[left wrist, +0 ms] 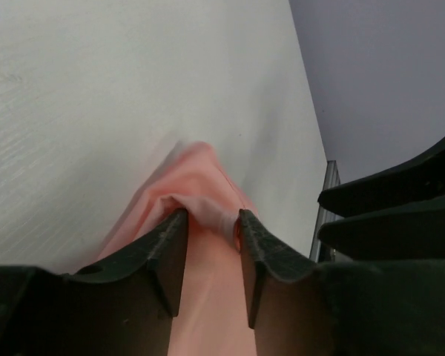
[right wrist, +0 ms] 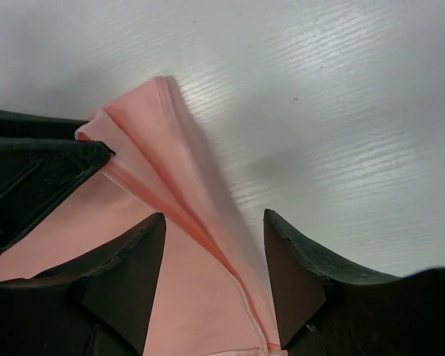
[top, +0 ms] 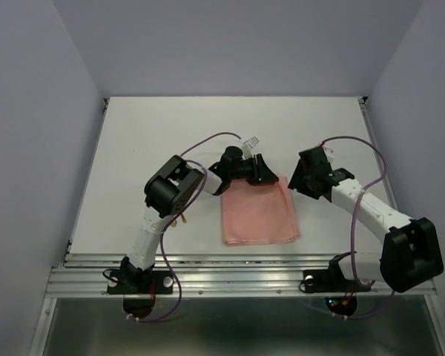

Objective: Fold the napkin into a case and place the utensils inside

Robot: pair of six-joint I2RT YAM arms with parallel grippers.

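The pink napkin [top: 258,219] lies on the table, its right side folded over in a narrow strip [right wrist: 189,159]. My left gripper [top: 268,180] is at its far right corner. In the left wrist view the left gripper stands part open, with the raised napkin edge [left wrist: 204,208] between its fingertips. My right gripper [top: 304,193] is just off the napkin's right edge; in its own wrist view the fingers [right wrist: 144,248] are apart, with the folded strip showing in the gap below. Gold-coloured utensils [top: 183,218] lie left of the napkin, partly hidden by the left arm.
The white table [top: 178,119] is bare behind the napkin and on the far left. A metal rail [top: 230,273] runs along the front edge. The right arm [top: 371,211] covers part of the table's right side.
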